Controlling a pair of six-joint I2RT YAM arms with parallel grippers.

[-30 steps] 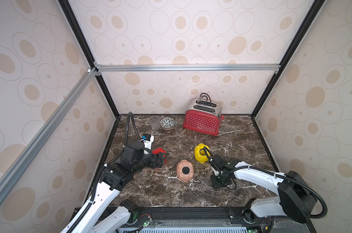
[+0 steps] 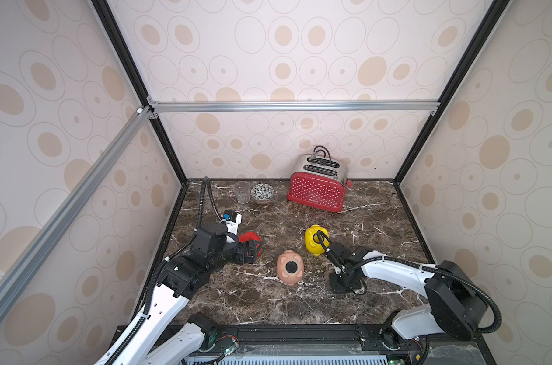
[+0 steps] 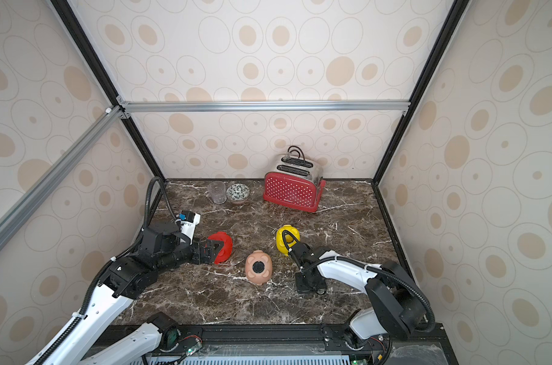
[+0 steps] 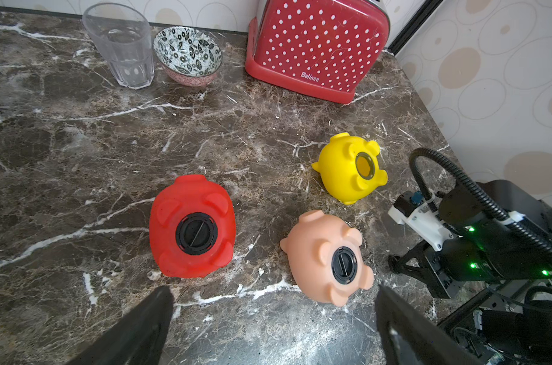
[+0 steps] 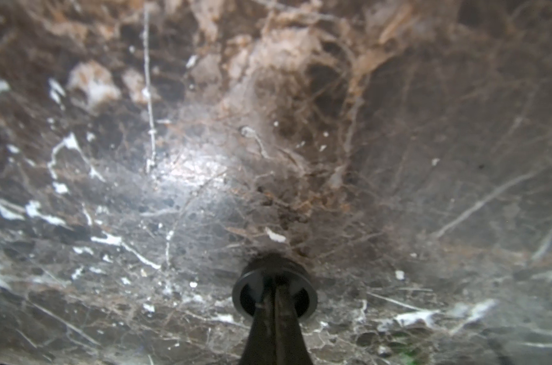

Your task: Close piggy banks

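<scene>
Three pig-shaped banks lie belly up in the left wrist view. The red bank (image 4: 166, 252) and the peach bank (image 4: 307, 264) each have a black plug in the belly hole. On the yellow bank (image 4: 337, 170) the belly hole is open. In the right wrist view my right gripper is shut on a round black plug (image 5: 242, 281), pinched by its middle, low over the tabletop and apart from the banks. My left gripper is wide open with nothing between its fingers, raised above the table near the red bank.
A red dotted toaster (image 4: 318, 54) stands at the back, with a clear glass (image 4: 127, 54) and a patterned bowl (image 4: 190, 57) to its left. The right arm's hose (image 2: 323, 237) reaches over the yellow bank. Bare marble (image 4: 63, 182) lies left of the red bank.
The right arm's elbow has shifted slightly left and up in the top left view, its gripper barely moving. The left arm and the banks look unchanged.
</scene>
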